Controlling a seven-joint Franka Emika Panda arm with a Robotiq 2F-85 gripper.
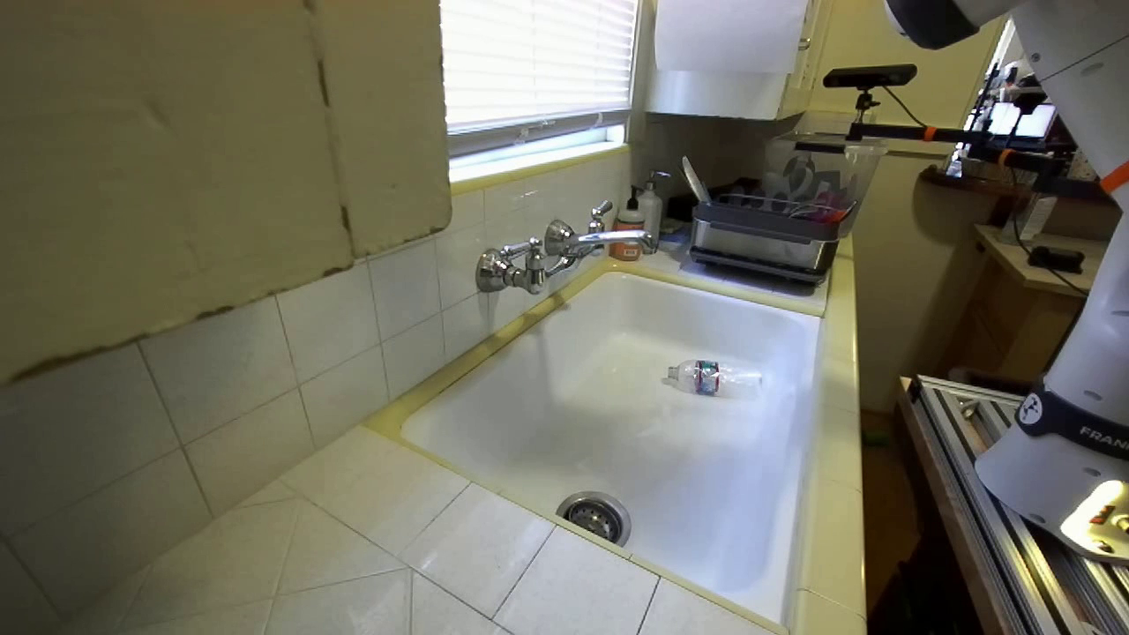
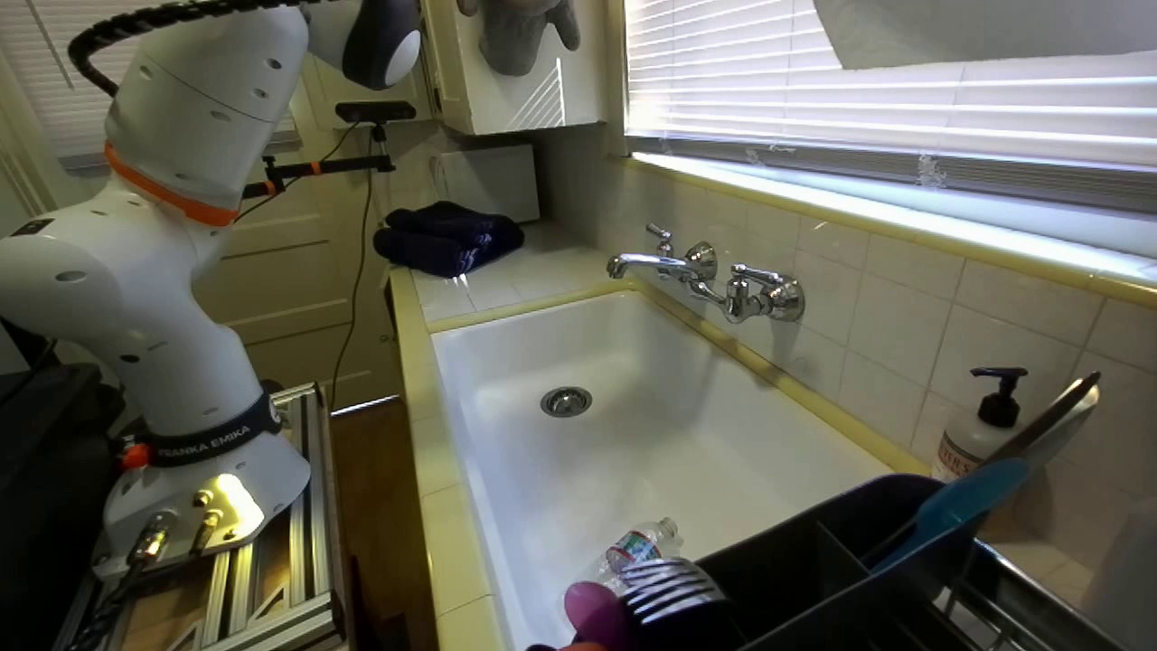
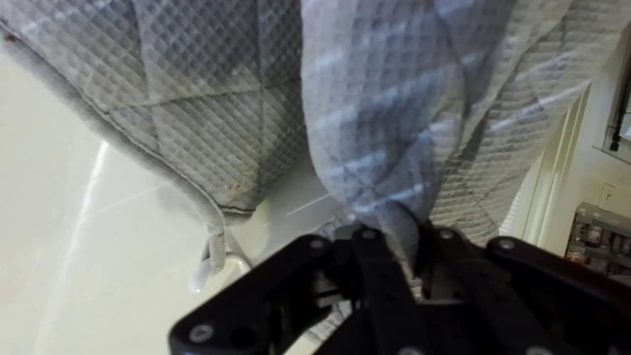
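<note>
Grey quilted cloth (image 3: pixel 378 106), perhaps a mitt or pot holder, fills the upper part of the wrist view. My gripper is shut on a bunched fold of it, which shows between the dark fingers. At the left, a corner loop (image 3: pixel 217 251) of grey quilted cloth meets a white hook (image 3: pixel 237 260) on a pale surface; whether it is caught there I cannot tell. A grey hanging shape (image 2: pixel 521 33) shows by the cabinet in exterior view 2. Both exterior views leave the gripper out of frame.
Below is a white sink (image 1: pixel 635 455) holding a clear plastic bottle (image 1: pixel 709 377). The faucet (image 1: pixel 603 242) juts from the tiled wall. A dish rack (image 1: pixel 767 238) and soap bottles (image 1: pixel 626 235) occupy the far counter; dark folded cloth (image 2: pixel 450 237) lies at the opposite end.
</note>
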